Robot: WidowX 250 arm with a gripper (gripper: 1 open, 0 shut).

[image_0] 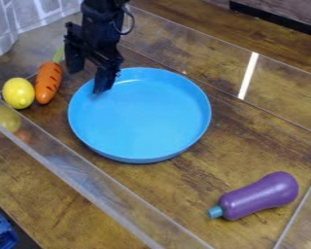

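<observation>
The black gripper (pixel 89 60) hangs at the upper left, just over the back-left rim of a blue plate (pixel 139 117), with its fingers open and spread. An orange carrot (pixel 48 83) lies left of the gripper and plate, its green top partly behind the gripper. Left of the carrot is a yellow object (pixel 18 92), rounded like a lemon.
A purple eggplant (pixel 262 195) lies at the front right. The wooden table (pixel 249 117) is mostly clear on the right and at the back. A transparent barrier (pixel 67 190) runs along the left side.
</observation>
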